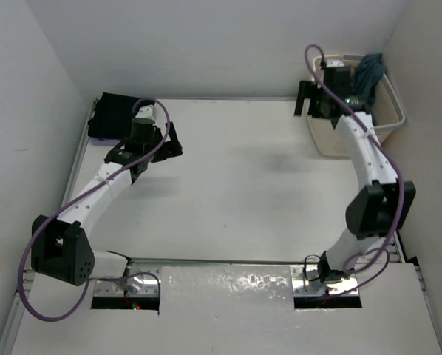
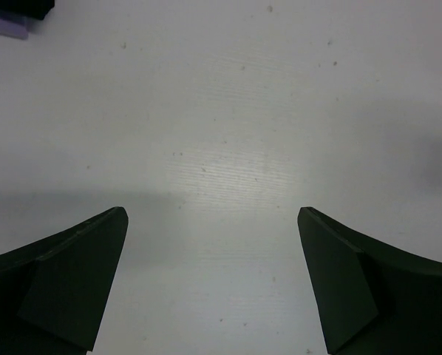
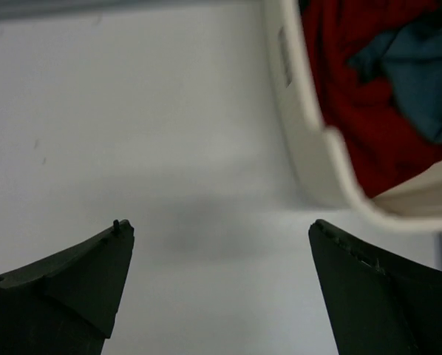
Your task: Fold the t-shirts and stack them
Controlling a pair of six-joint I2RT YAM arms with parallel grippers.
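Observation:
A folded black stack (image 1: 114, 115) on a purple layer rests at the back left of the table, its edge showing in the left wrist view. My left gripper (image 1: 167, 144) stands open over bare table, to the right of and below the stack. My right gripper (image 1: 304, 96) is open at the left side of the white basket (image 1: 387, 111), which holds red cloth (image 3: 361, 140) and teal cloth (image 3: 420, 81). The right wrist view is blurred.
The centre and front of the table (image 1: 228, 192) are bare. Walls border the table at the back and on both sides.

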